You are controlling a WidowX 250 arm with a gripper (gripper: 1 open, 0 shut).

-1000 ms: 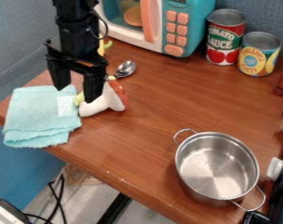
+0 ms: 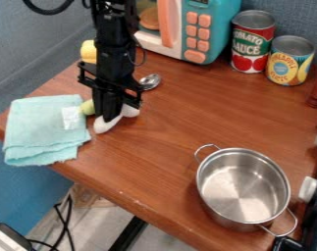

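Note:
My black gripper (image 2: 106, 103) is low at the left of the wooden table, over a white object (image 2: 111, 120) beside a light blue cloth (image 2: 43, 132). A pale yellow-green object (image 2: 87, 107) shows just left of the fingers. The fingertips are dark and overlap these things, so I cannot tell whether they hold anything. A metal spoon (image 2: 150, 81) lies behind the gripper.
A steel pot (image 2: 239, 188) stands at the front right. A toy microwave (image 2: 197, 29), a tomato sauce can (image 2: 251, 44) and a yellow can (image 2: 290, 63) line the back. The table's middle (image 2: 187, 113) is clear.
The gripper has drawn in from a wider spread over the cloth and white object to a narrower shape on the white object, whose red part is now less visible.

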